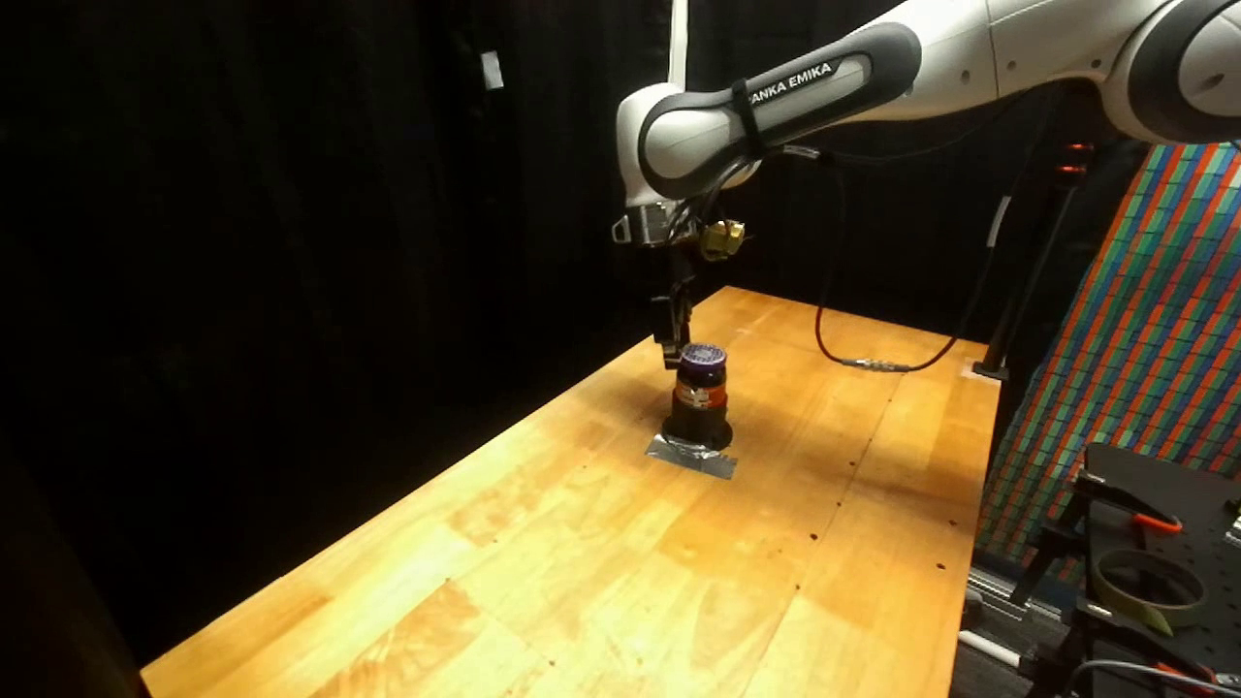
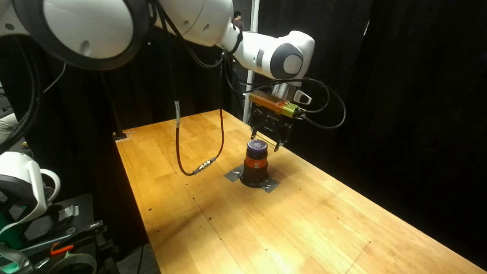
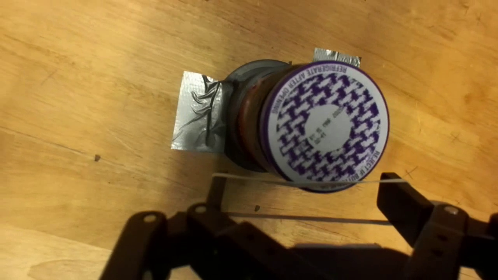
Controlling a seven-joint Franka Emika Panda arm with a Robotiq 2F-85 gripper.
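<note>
A jar with a purple-and-white patterned lid [image 3: 329,126] stands upright in a round black base [image 2: 249,180] on the wooden table. Its orange label [image 1: 700,396] shows in both exterior views. My gripper [image 2: 265,142] is open beside the jar at about lid height, its fingers pointing down. In the wrist view the fingers [image 3: 404,200] sit apart below the lid, and the jar is not between them. Thin bands [image 3: 303,217] stretch across from one finger to the other. The gap between gripper and jar is hard to judge.
Silver tape [image 3: 198,114] lies at the base on opposite sides. The table [image 1: 558,547] is otherwise bare. A cable [image 2: 177,146] hangs in a loop from my arm over the table. Clamps and a tape roll [image 1: 1149,587] lie on a dark cart beyond the table's edge.
</note>
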